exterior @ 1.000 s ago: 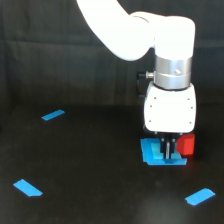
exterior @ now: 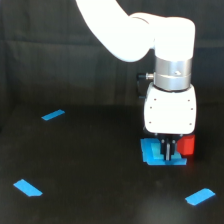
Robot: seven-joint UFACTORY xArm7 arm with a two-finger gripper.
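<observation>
My gripper (exterior: 168,153), under a white arm, points straight down at the right of the camera view. Its dark fingers are small and blurred against a bright blue patch (exterior: 150,154) at table level, and whether they are apart or together cannot be made out. Just right of the fingers sits a red block (exterior: 186,146), partly hidden behind the hand. Whether the fingers touch the red block is unclear. The blue patch looks flat, but its full shape is covered by the gripper.
Blue strips lie on the dark table at the back left (exterior: 53,115), front left (exterior: 27,188) and front right (exterior: 200,197). The table's middle and left are otherwise bare. A dark wall or backdrop stands behind.
The arm and gripper sit very slightly lower than a second ago. The red block, blue patch and strips look unmoved.
</observation>
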